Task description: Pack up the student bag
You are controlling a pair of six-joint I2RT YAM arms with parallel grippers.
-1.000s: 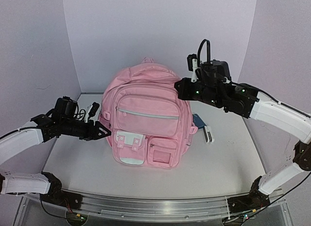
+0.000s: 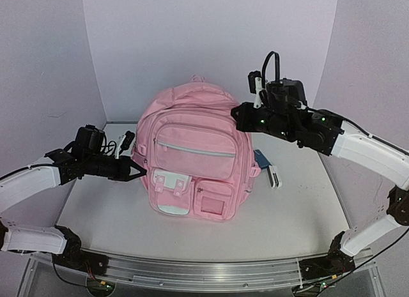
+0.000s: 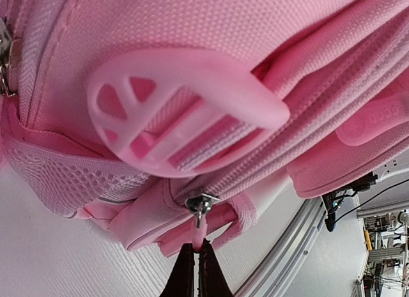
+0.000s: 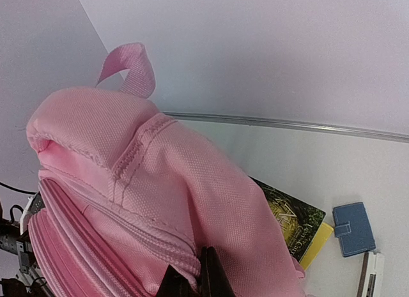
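The pink student bag (image 2: 192, 134) stands upright in the middle of the table, front pockets facing the top camera. At its left side, my left gripper (image 2: 144, 173) is low against the edge. The left wrist view has this gripper shut on a small pink zipper pull (image 3: 199, 232) hanging from a metal slider (image 3: 201, 202). My right gripper (image 2: 236, 113) is at the bag's upper right edge. In the right wrist view its fingers (image 4: 220, 281) pinch the fabric beside the zipper seam (image 4: 153, 236). The bag's inside is hidden.
Behind the bag on the right lie a dark book (image 4: 291, 214) with a yellow one (image 4: 316, 244) under it, a blue wallet-like case (image 4: 353, 228) and a white box (image 4: 370, 274). The front of the table (image 2: 185, 239) is clear.
The bag has shifted very slightly right. My left gripper has moved a little toward the back and right, and its fingers look closer together. The right gripper has edged slightly right with the bag.
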